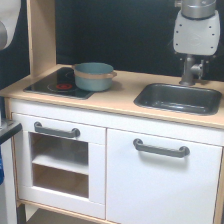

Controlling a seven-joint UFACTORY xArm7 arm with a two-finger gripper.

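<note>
A grey-white robot arm part comes down from the top edge at the right, over the back of the sink. Below it, at the sink's rear rim, is a small dark grey shape; whether this is my gripper's fingers or the tap is unclear. Nothing can be seen held there. On the toy kitchen's counter, a blue-grey pot with a brownish handle stands upright at the right edge of the black hob, well left of the arm.
The dark sink basin looks empty. Bare wooden counter lies between pot and sink. Below are a windowed oven door and a white cupboard door, both closed, with grey handles. Partly cut-off white equipment occupies the left edge.
</note>
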